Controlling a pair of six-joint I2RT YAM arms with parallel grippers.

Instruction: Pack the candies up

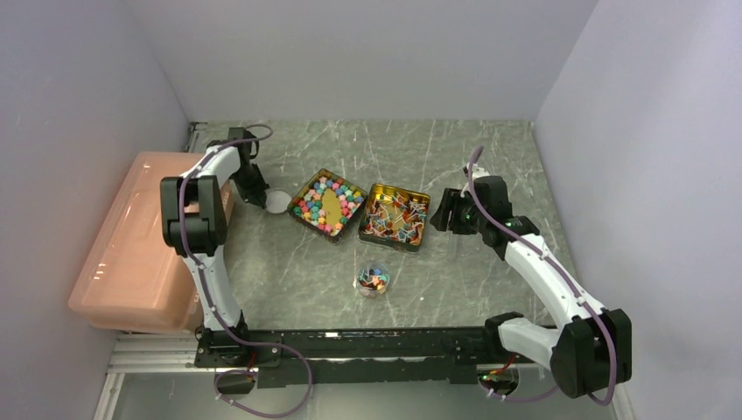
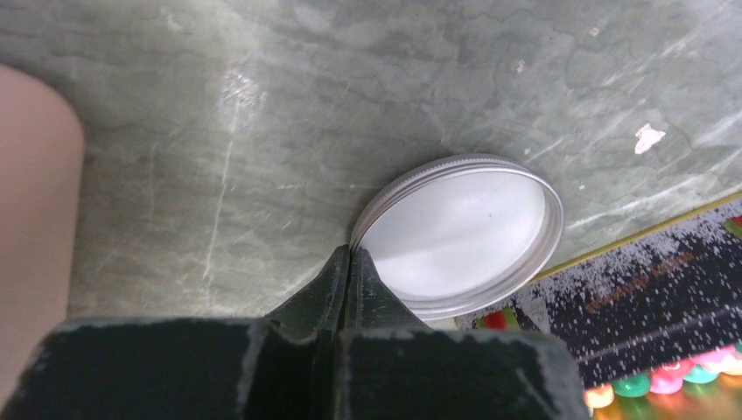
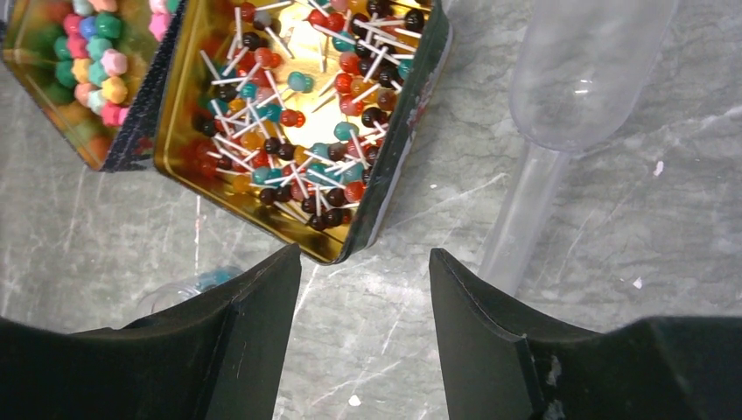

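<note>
A round silver-rimmed lid (image 2: pixel 472 229) with a white inside shows in the left wrist view. My left gripper is shut on the near-left part of its rim. From above, the lid (image 1: pixel 277 201) sits beside the tin of star-shaped candies (image 1: pixel 301 220). To the right is a second tin (image 1: pixel 393 245), holding lollipops. A clear jar (image 1: pixel 372 278) with mixed candies in it stands in front of the tins. My right gripper is open, nothing between its fingers, to the right of the lollipop tin.
A clear scoop (image 3: pixel 569 96) lies on the table by my right gripper. A large peach-coloured bin (image 1: pixel 131 254) stands along the left side, close to my left arm. The back and front right of the table are mostly bare.
</note>
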